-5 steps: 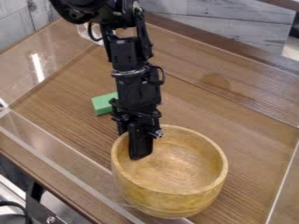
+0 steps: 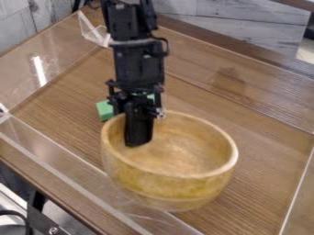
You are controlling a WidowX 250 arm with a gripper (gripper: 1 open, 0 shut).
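Observation:
A large yellow wooden bowl [image 2: 185, 170] fills the lower middle of the wooden surface, tilted slightly. My black gripper [image 2: 132, 128] reaches down from the top and is shut on the bowl's upper left rim; its fingertips are partly hidden at the rim. A small green object [image 2: 106, 110] lies behind the arm to the left, partly covered.
The wooden table [image 2: 245, 83] is open at the right and back. A pale wall stands at the back right, and pale edges border the left side. A dark cable shows at the lower left.
The arm and bowl have moved up in the view, toward the back, with the gripper on the rim.

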